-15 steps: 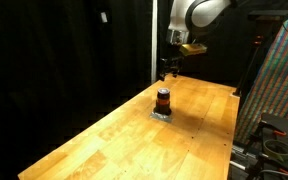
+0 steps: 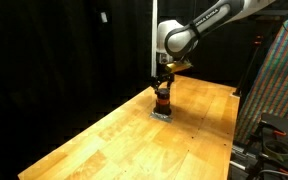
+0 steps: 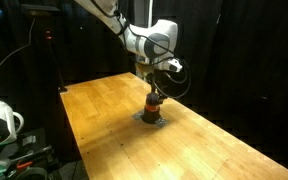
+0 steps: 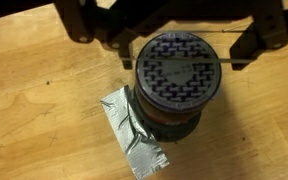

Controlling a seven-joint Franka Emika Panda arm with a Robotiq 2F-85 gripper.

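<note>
A dark cylinder with an orange-red band (image 2: 163, 102) stands upright on the wooden table. Silver tape (image 4: 134, 135) shows at its foot. From above, the cylinder's round, patterned top (image 4: 178, 72) fills the middle of the wrist view. My gripper is open right over it, one finger to either side. A thin pale strand (image 4: 234, 61) runs across the gap between the fingers, in front of the cylinder's top; what it is made of I cannot tell. In exterior view 2 the gripper (image 3: 154, 90) points down at the cylinder (image 3: 152, 108); contact cannot be made out.
Bare wooden tabletop (image 2: 109, 140) surrounds the cylinder, with wide free room on every side. Dark curtains (image 2: 59, 70) hang behind the table. A black stand with cables (image 2: 274, 150) is beyond the table's right edge.
The arm has come down and to the left, from well above the cylinder to right over its top. The cylinder stands where it was.
</note>
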